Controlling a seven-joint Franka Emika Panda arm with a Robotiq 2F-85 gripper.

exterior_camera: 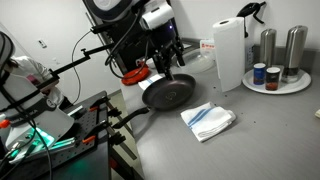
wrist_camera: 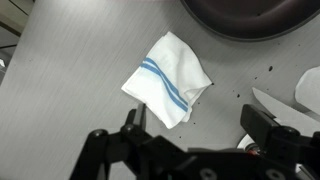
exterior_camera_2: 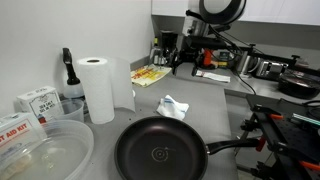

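A white cloth with blue stripes (exterior_camera: 208,120) lies on the grey counter, and it fills the middle of the wrist view as a crumpled cloth (wrist_camera: 168,75). Beside it rests a black frying pan (exterior_camera: 168,93), its handle pointing toward the counter's edge. My gripper (exterior_camera: 168,68) is up in the air, in front of the pan in exterior view 1 and well clear of the cloth. In the wrist view its two black fingers (wrist_camera: 136,124) stand wide apart with nothing held between them. The pan (exterior_camera_2: 160,155) looks empty.
A paper towel roll (exterior_camera: 230,55) stands behind the cloth. Farther right, a white plate (exterior_camera: 275,85) carries shakers and small jars. A clear plastic bowl (exterior_camera_2: 45,150) sits beside the pan, and a red bowl (exterior_camera: 136,76) is at the back left. The counter right of the cloth is bare.
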